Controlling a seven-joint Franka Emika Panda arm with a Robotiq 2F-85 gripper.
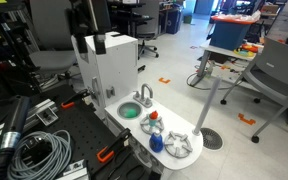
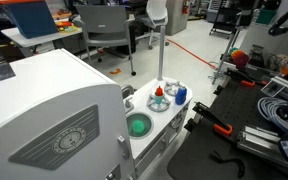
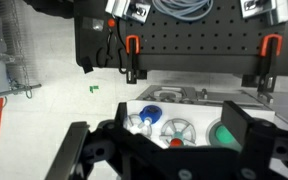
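Note:
My gripper is open, its two black fingers spread wide at the bottom of the wrist view with nothing held between them. In exterior view 1 the dark arm and gripper [image 1: 76, 40] hang blurred at the upper left, beside the white cabinet [image 1: 111, 68]. On the white toy kitchen counter a small red object [image 1: 153, 116] sits on a stove burner. A blue object [image 1: 156, 143] stands close by, near the counter's front edge. A green sink basin [image 1: 130, 110] lies nearer the cabinet, with a grey faucet [image 1: 146, 93] beside it.
The black robot table [image 1: 79, 128] borders the counter, with coiled cable [image 1: 44, 160] and orange-and-black clamps [image 1: 114, 148] on it. A thin white post [image 1: 206, 100] rises at the counter's far side. Chairs and a cluttered desk stand farther back.

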